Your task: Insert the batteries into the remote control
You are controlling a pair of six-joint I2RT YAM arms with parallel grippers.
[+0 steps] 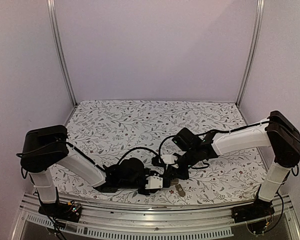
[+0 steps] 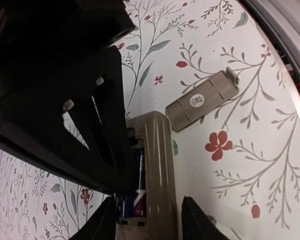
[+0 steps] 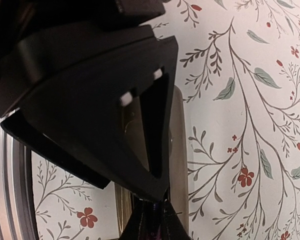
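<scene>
The beige remote (image 2: 160, 160) lies with its battery bay facing up, batteries (image 2: 139, 180) inside, dark blue and purple. My left gripper is part open, its fingers either side of the remote's near end. My right gripper is shut at the bay over a purple battery, largely hiding it; its black body fills much of the left wrist view. In the top view the two grippers meet at the table's front, mostly covering the remote. The detached battery cover (image 2: 212, 97) lies beside the remote.
The patterned table (image 1: 120, 120) is clear behind the arms. Its metal front edge (image 1: 155, 210) runs close to the remote and cover; walls stand at the back and sides.
</scene>
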